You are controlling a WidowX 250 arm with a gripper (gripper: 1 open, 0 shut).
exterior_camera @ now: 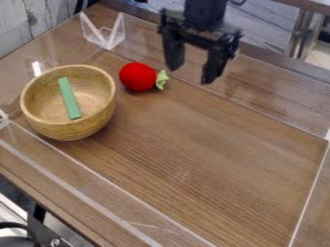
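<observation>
My dark gripper (192, 43) hangs open over the back middle of the wooden table (219, 164). Below and left of it, a red round object (137, 76) with a small green part lies on the table. A wooden bowl (91, 123) at the left holds a long green object (68, 98).
A clear, angular container or stand (104, 31) sits at the back left. The middle and right of the table are bare. A dark cable shows at the lower left corner.
</observation>
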